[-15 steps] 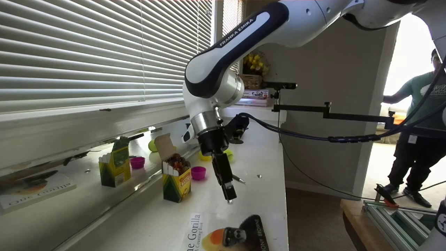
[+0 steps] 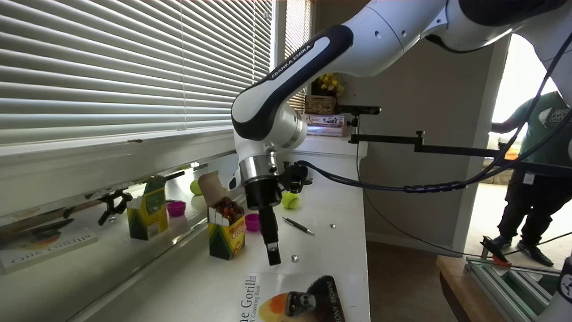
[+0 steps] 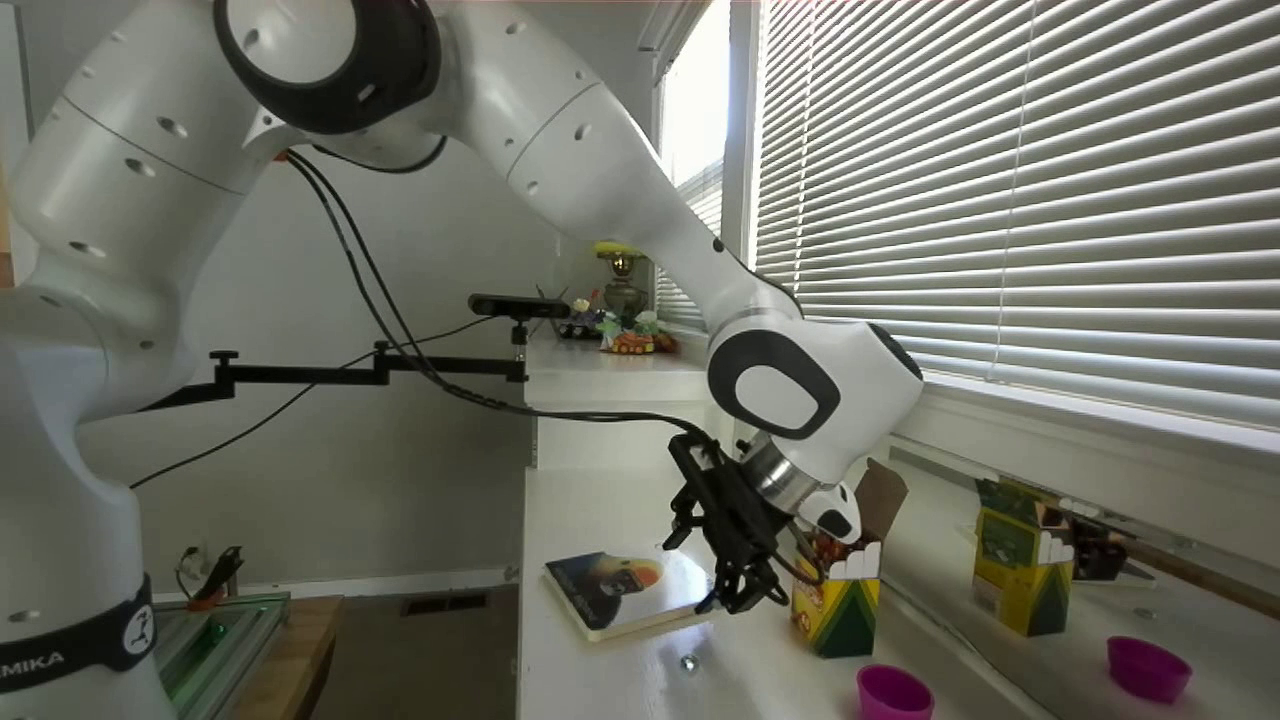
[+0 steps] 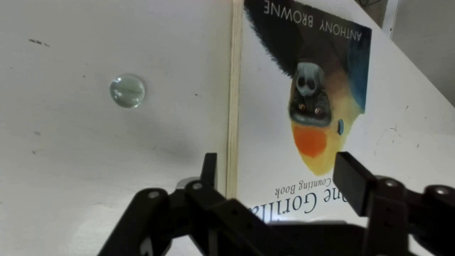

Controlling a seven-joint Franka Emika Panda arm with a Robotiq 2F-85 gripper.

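Note:
My gripper is open, its two fingers well apart in the wrist view, and I see nothing held between them. A book with a gorilla cover (image 4: 277,128) lies flat on the white counter. In the wrist view, one finger (image 4: 209,168) is left of the book's page edge and the other (image 4: 350,181) overlaps the cover's lower right; the height above the book cannot be told there. From exterior view 1, the gripper (image 2: 274,257) hangs low near the book (image 2: 268,290). A clear glass bead (image 4: 127,91) rests on the counter beside the book.
An open crayon box (image 2: 227,236) stands close to the gripper, near the mirrored back wall. A magenta cup (image 2: 252,222), a pen (image 2: 298,226), a tennis ball (image 2: 290,201) and another bead (image 2: 332,226) lie farther along. The counter's outer edge (image 2: 367,257) drops off beside the book.
My gripper has moved left in exterior view 1 and a little lower, toward the crayon box's side. The bead below it, the pen and the tennis ball show more clearly. The book has not moved.

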